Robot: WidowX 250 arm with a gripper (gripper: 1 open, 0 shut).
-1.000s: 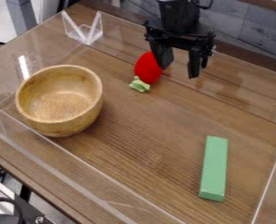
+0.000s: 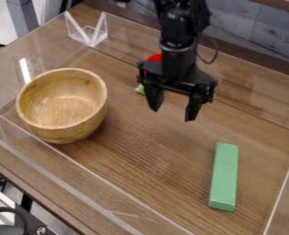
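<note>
My dark gripper (image 2: 175,103) is over the upper middle of the wooden table, its two fingers spread open, with nothing seen between them. Behind it, partly hidden, lie a red object (image 2: 154,60) and a small green piece (image 2: 141,89). A wide tan bowl (image 2: 61,105) sits at the left. A long green bar (image 2: 225,175) lies at the right front, apart from the gripper.
A clear plastic item (image 2: 86,29) stands at the back left. The table's centre front and right side around the bar are bare. Cables show at the lower left edge.
My arm has come toward the camera and down, from above the red object to in front of it, now covering much of it. The bowl and green bar are unchanged.
</note>
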